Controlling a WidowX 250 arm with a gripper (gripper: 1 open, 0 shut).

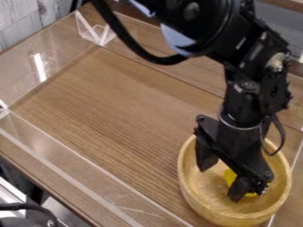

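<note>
A light wooden bowl [213, 206] sits at the lower right of the camera view. The black gripper [225, 168] reaches down into it from above, open, its two fingers inside the bowl. A small yellow object [245, 191] lies in the bowl between or beside the fingers, partly hidden by them.
A wooden table [106, 124] fills most of the view, with clear room to the left of the bowl. A clear plastic holder [95, 27] stands at the top left. A dark cable runs at the lower left.
</note>
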